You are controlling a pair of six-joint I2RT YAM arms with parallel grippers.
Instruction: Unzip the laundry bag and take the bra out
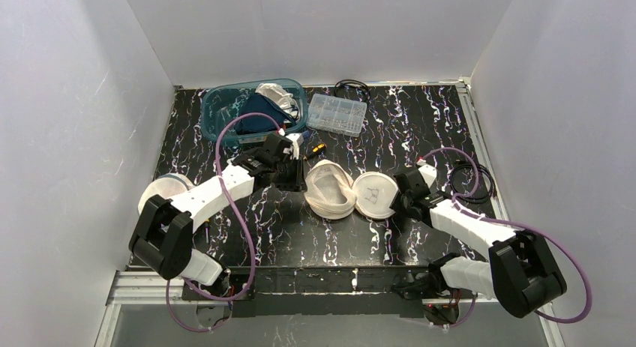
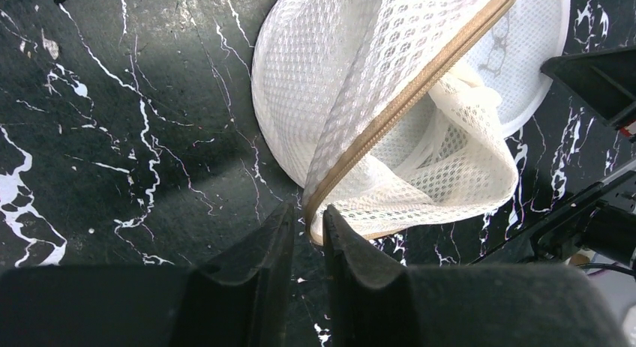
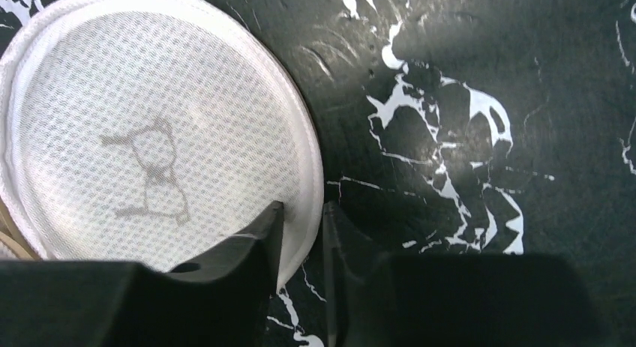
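The white mesh laundry bag (image 1: pixel 328 208) stands unzipped, its round lid (image 1: pixel 375 195) folded out flat to the right. A tan zipper edge (image 2: pixel 409 96) runs round the bag's opening. At the bag's left rim is my left gripper, its fingers close together on either side of the zipper edge; contact is unclear. My right gripper is at the lid's right edge, with the white border between its narrowly spaced fingers; whether they press on it is not clear. Inside the bag a folded mesh flap (image 2: pixel 472 115) shows, but no bra can be made out.
Behind stand a teal basket (image 1: pixel 212 122) with dark and white cloth and a clear compartment box (image 1: pixel 337 115). A screwdriver (image 1: pixel 316 151) lies near my left gripper. Black cable coils (image 1: pixel 488 183) lie at right, a white round item (image 1: pixel 159 188) at left. The front middle is clear.
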